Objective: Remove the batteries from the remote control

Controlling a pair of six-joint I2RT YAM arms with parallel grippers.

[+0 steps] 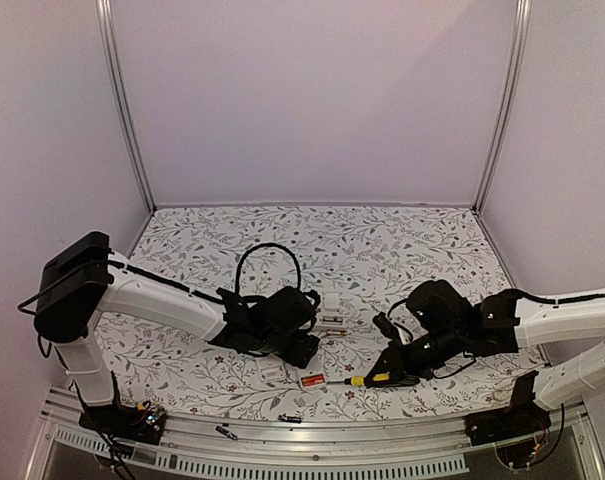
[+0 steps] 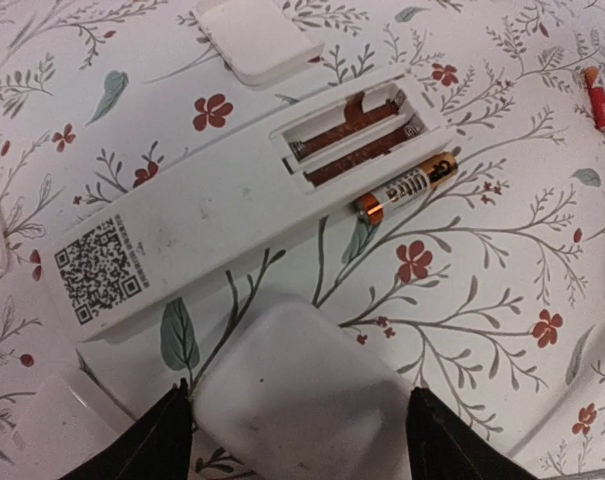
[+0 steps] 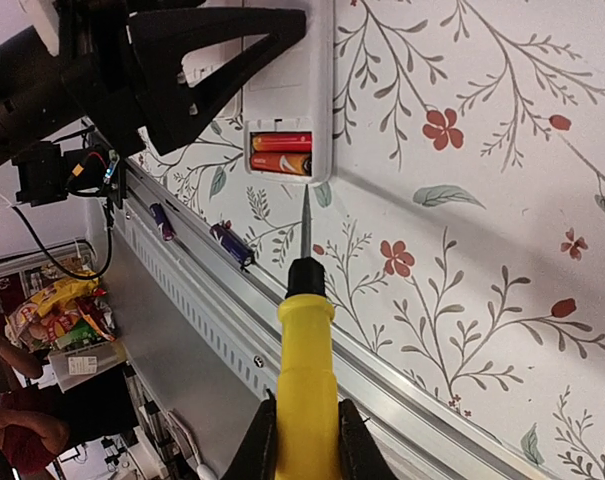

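A white remote control (image 2: 302,390) lies under my left gripper, whose open fingers stand on either side of it; whether they touch it, I cannot tell. In the right wrist view, two red-orange batteries (image 3: 281,152) sit side by side in the open compartment at the remote's (image 3: 322,100) near end. My right gripper is shut on a yellow-handled screwdriver (image 3: 307,375). Its thin tip points at the remote's end wall, just at or short of the edge; contact is unclear. From above, the batteries (image 1: 312,380) show left of the screwdriver (image 1: 357,380).
Farther back lies another white remote (image 2: 212,200) with an empty compartment and a loose battery (image 2: 410,187) beside it. A white cover (image 2: 257,40) rests behind that. Two dark batteries (image 1: 290,418) (image 1: 226,432) lie along the front edge. Behind the remotes the table is otherwise clear.
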